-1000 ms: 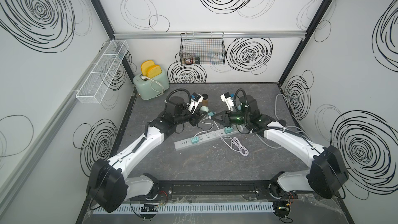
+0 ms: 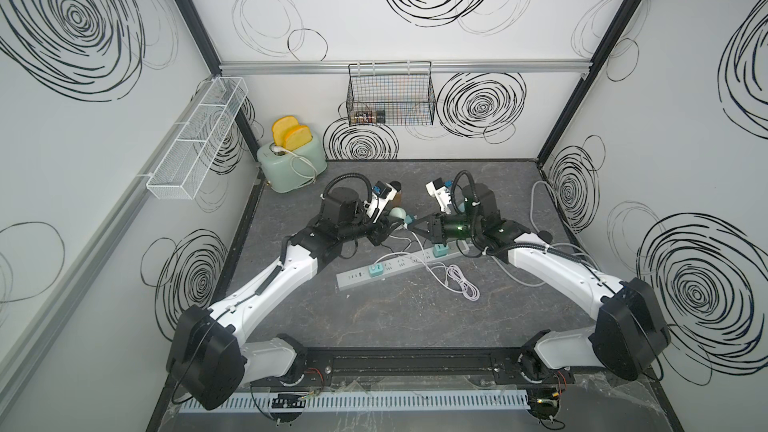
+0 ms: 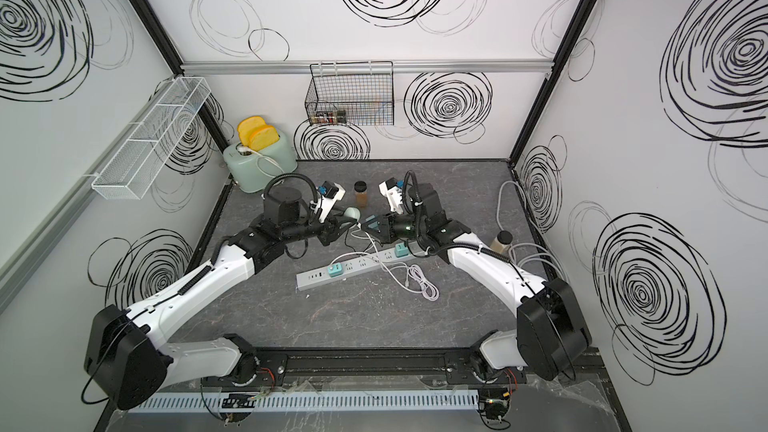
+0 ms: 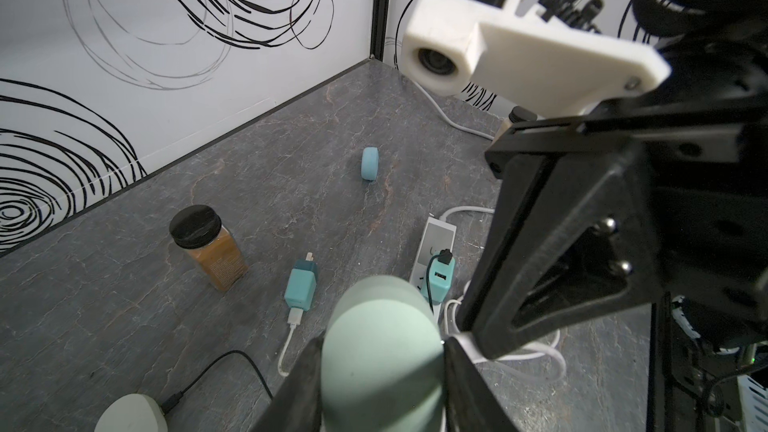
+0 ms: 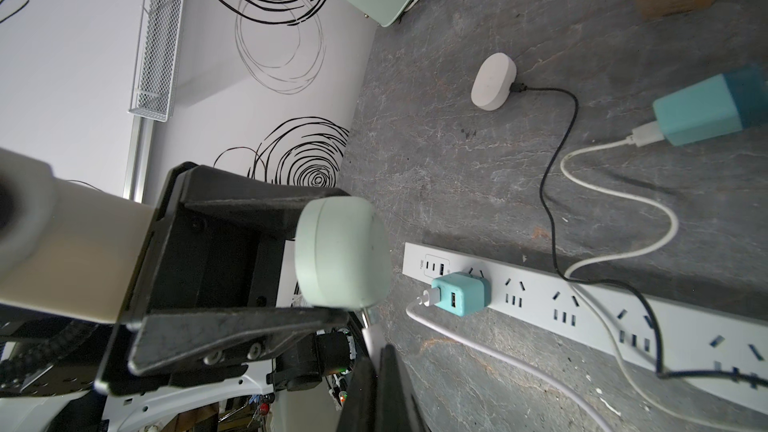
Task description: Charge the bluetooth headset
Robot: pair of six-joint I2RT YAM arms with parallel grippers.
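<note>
A mint-green headset case (image 4: 382, 360) is clamped between my left gripper's fingers; my left gripper is shut on it. In the right wrist view, a white cable plug (image 5: 371, 337) sticks out of the tips of my right gripper, which is shut on it. The plug's metal tip meets the underside of the case there; whether it is seated in a port cannot be told. In the top left view both grippers face each other above the power strip (image 2: 345, 281).
A teal charger (image 5: 460, 294) with a pale cable sits in the strip. Behind lie a loose teal charger (image 4: 301, 286), a brown-filled jar (image 4: 216, 256) and a white case (image 5: 493, 81) on a black cable. A coiled cable (image 2: 461, 281) lies in front. The table's front is otherwise clear.
My left gripper has moved slightly right and forward with the green case, closing on the right gripper. The right arm is almost still.
</note>
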